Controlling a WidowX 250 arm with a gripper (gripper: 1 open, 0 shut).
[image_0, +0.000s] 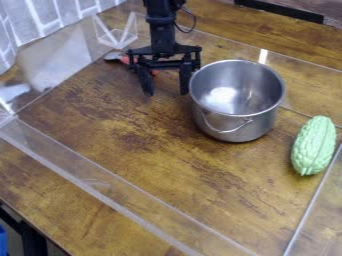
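Observation:
The black gripper (164, 70) hangs at the back centre, low over the wooden table, just left of a steel pot (238, 98). Behind and left of its fingers lies a small red object (124, 59), partly hidden by the gripper. Nothing is between the fingers. A pale green gourd-like vegetable (313, 145) lies at the right.
Clear plastic walls (127, 200) border the work area. The front and left middle of the wooden table (147, 160) are bare. The pot takes up the space right of the gripper.

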